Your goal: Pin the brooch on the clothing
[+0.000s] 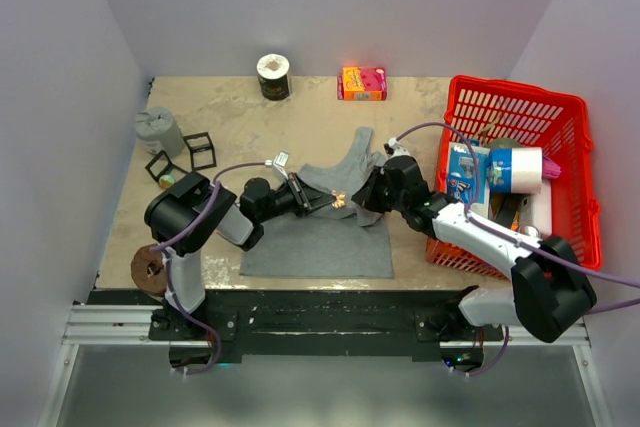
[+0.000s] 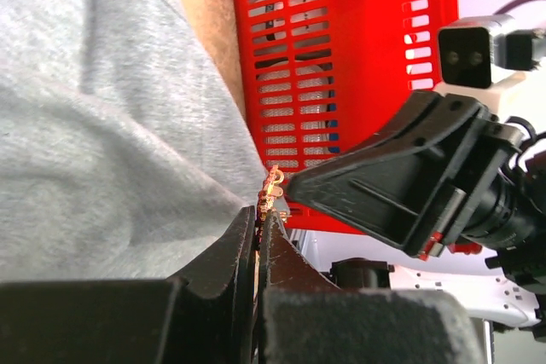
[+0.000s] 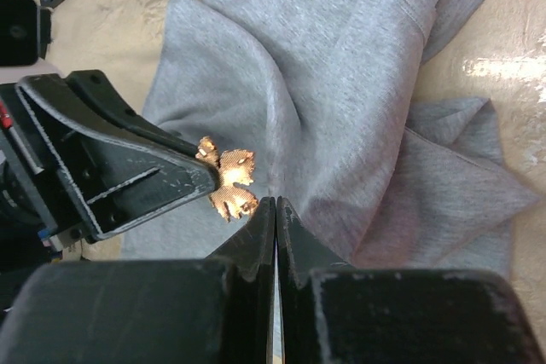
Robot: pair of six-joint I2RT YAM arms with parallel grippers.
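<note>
A gold, leaf-shaped brooch (image 3: pixel 232 178) sticks out from the tips of my left gripper (image 1: pixel 328 199), which is shut on it. In the left wrist view the brooch (image 2: pixel 271 193) appears nearly edge-on. Spread on the table is the grey garment (image 1: pixel 320 257), its upper part bunched into folds between the arms. My right gripper is shut with its tips at a raised fold of the garment (image 3: pixel 350 125); I cannot tell whether any cloth is pinched there. Just left of those tips, the brooch is held close to the fold. Its pin is not clearly visible.
On the right stands a red basket (image 1: pixel 572 107) full of goods, close to the right arm. A dark can (image 1: pixel 273 77) and a pink-orange box (image 1: pixel 362 83) sit at the back. Black frames (image 1: pixel 200 151) and a grey roll (image 1: pixel 158 131) are at the left.
</note>
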